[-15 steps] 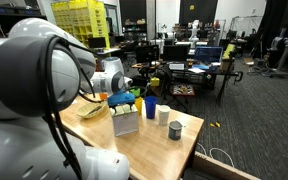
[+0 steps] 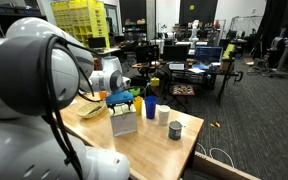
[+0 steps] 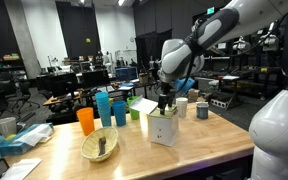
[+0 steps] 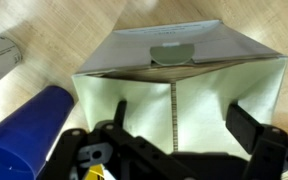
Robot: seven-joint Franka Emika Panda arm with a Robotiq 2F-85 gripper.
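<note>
A white cardboard box (image 3: 163, 129) stands upright on the wooden table. In the wrist view, its two pale green top flaps (image 4: 206, 98) lie side by side with a narrow seam between them. The box's white side, with a small rounded tab, shows beyond them. My gripper is open over the box top, its black fingers (image 4: 242, 128) spread, one above each pale flap. Nothing shows between the fingers. Whether the fingertips touch the flaps, I cannot tell. From the side, the gripper (image 3: 167, 103) is just above the box.
Near the box stand a blue cup (image 2: 150, 104), a white cup (image 2: 163, 116) and a grey mug (image 2: 175, 130). A yellow cup (image 2: 138, 103) is close behind it. On the other side are a basket (image 3: 100, 146) and an orange cup (image 3: 85, 121). The table front (image 2: 154, 158) is clear.
</note>
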